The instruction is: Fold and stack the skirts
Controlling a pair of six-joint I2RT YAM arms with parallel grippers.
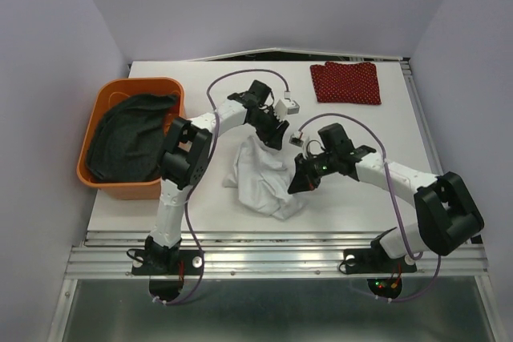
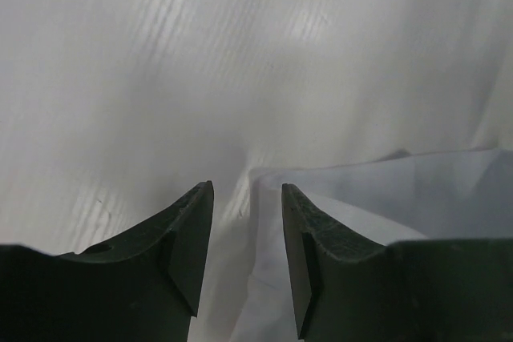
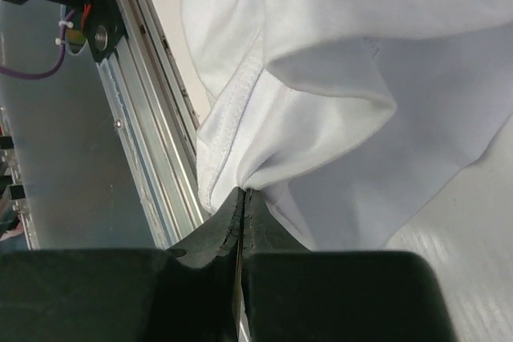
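Observation:
A white skirt (image 1: 264,182) lies crumpled in the middle of the table. My left gripper (image 1: 274,132) is open at its back edge; in the left wrist view the cloth's corner (image 2: 337,222) lies under its fingertips. My right gripper (image 1: 298,182) is shut at the skirt's right part; in the right wrist view folded white cloth (image 3: 321,118) is at its fingertips, and whether any is pinched is hard to tell.
A folded red dotted cloth (image 1: 345,83) lies at the back right. An orange bin (image 1: 128,191) holding dark cloth stands at the left. The table's front rail runs close below the skirt.

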